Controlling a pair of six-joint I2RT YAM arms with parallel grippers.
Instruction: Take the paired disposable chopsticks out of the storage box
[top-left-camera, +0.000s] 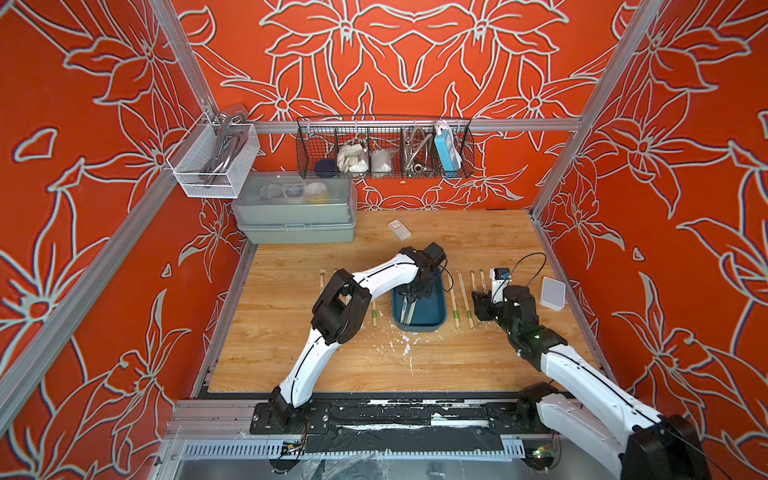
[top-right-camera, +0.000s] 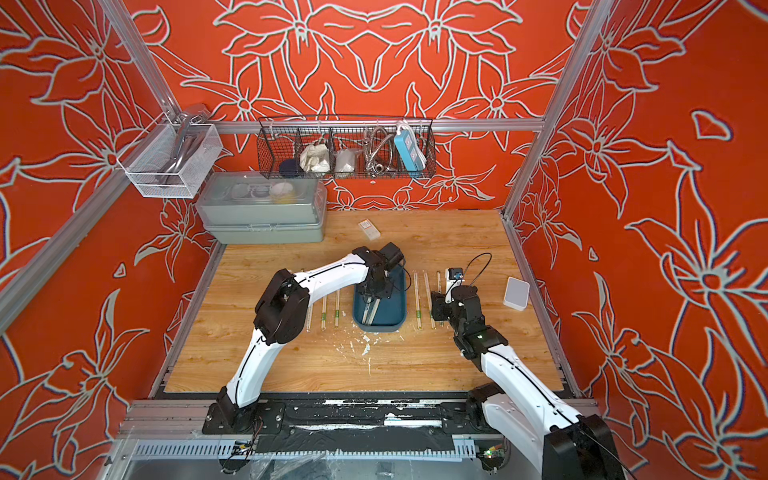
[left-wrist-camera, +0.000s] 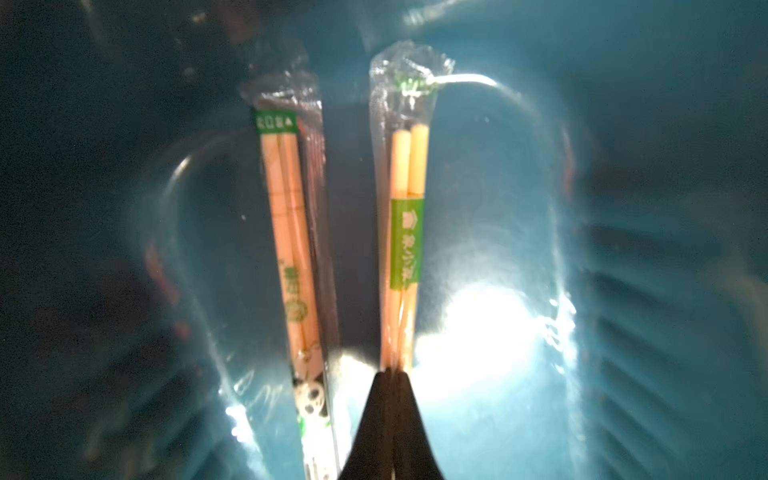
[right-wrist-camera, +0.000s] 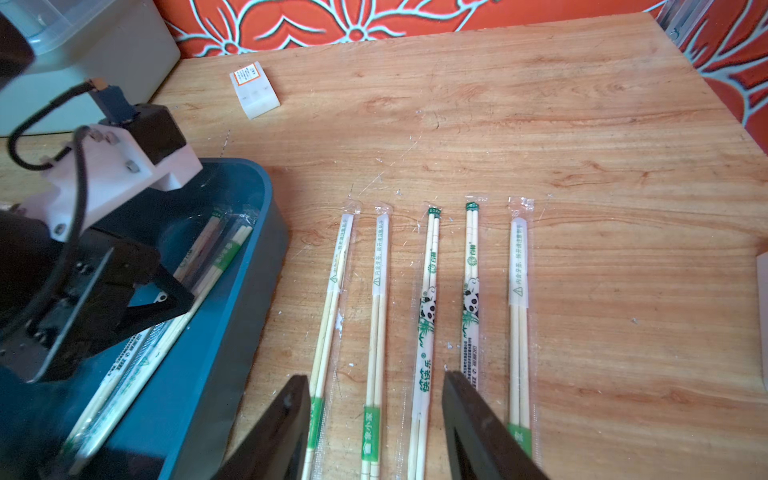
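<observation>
Inside the blue storage box (top-left-camera: 433, 317) lie two wrapped pairs of chopsticks: one with a panda print (left-wrist-camera: 296, 264) and one with a green band (left-wrist-camera: 405, 240). My left gripper reaches down into the box with its fingers shut, their tips directly over the green-banded pair. Whether they pinch its wrapper cannot be made out. In the right wrist view, the left fingers (right-wrist-camera: 169, 286) touch or nearly touch that pair. My right gripper is open, its fingers apart and empty, above the row of chopsticks at the right of the box.
Several wrapped pairs, such as the panda-printed one (right-wrist-camera: 426, 312), lie side by side right of the box; more lie to its left (top-left-camera: 373, 313). A small white packet (top-left-camera: 399, 229) sits behind the box and a white lid-like square (top-left-camera: 553, 293) at far right. White scraps litter the front.
</observation>
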